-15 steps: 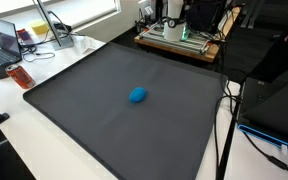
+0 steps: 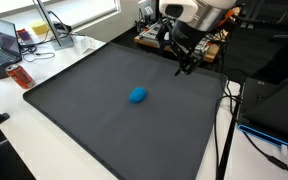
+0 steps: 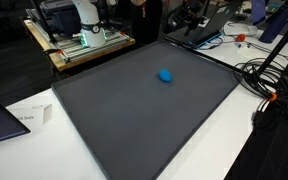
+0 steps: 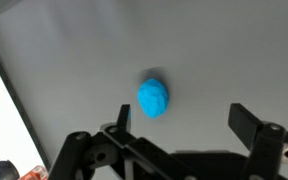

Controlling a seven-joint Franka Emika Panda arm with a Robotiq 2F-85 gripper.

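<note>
A small blue object [image 2: 137, 95] lies alone on the dark grey mat [image 2: 94, 115], near its middle. The second exterior view also has this blue object [image 3: 165, 75], toward the mat's far side. Seen from the wrist, the blue object [image 4: 153, 98] is beneath and a little ahead of my gripper, whose fingers are wide apart with nothing between them. From outside, my gripper [image 2: 181, 69] hangs above the mat's far right part, to the right of the blue object and clear of it.
An orange can [image 2: 21, 77] and a laptop [image 2: 6, 40] stand off the mat's left side. Black cables [image 3: 272, 85] run beside the mat. A wooden-edged crate [image 3: 86, 45] sits at the back left. Apart from the blue object, the mat is bare.
My arm has come down into the first exterior view from the top right, and the gripper is now lower over the mat. The blue object has stayed in place.
</note>
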